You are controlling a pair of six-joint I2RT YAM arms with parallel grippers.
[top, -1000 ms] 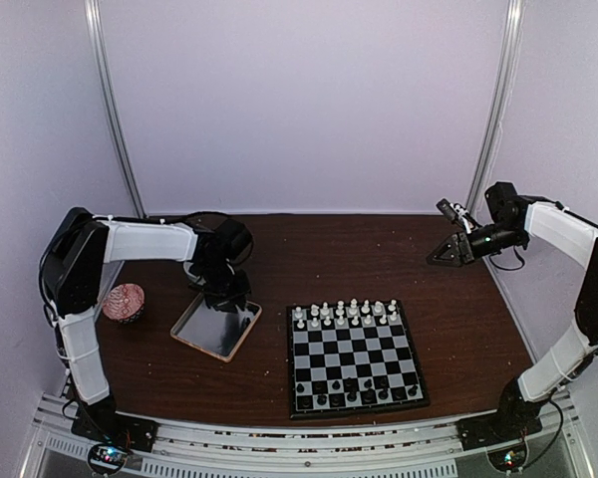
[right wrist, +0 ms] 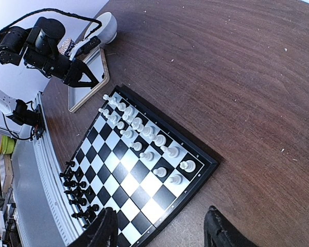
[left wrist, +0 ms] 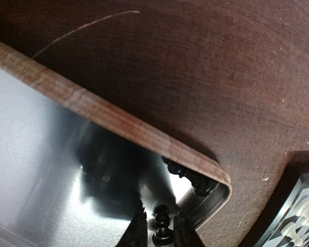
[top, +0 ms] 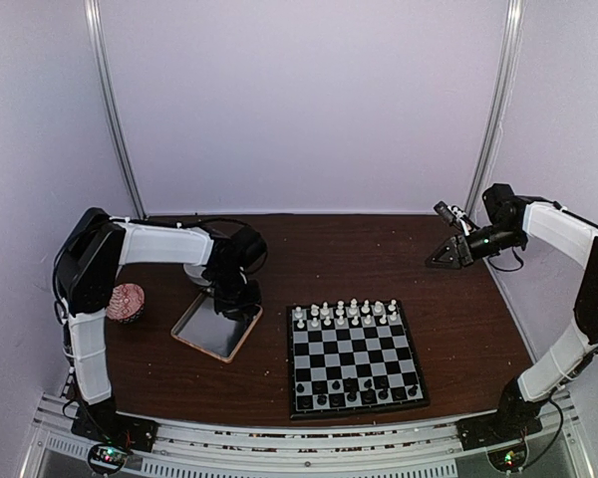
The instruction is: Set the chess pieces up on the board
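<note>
The chessboard [top: 353, 358] has white pieces [right wrist: 159, 140] along its far rows and black pieces [right wrist: 76, 191] along its near rows. My left gripper is inside the metal tray [left wrist: 36, 154], part open around a black piece [left wrist: 162, 237] lying on its side. One more black piece lies against the tray's corner. My right gripper stands open above the table at the board's right, empty.
A patterned red bowl [top: 124, 301] sits left of the tray, with a white bowl [right wrist: 105, 28] behind it. The table [top: 339, 259] is clear behind the board and at its right.
My left arm has moved rightward over the tray, toward its right end. The right arm has barely moved, and the board looks the same.
</note>
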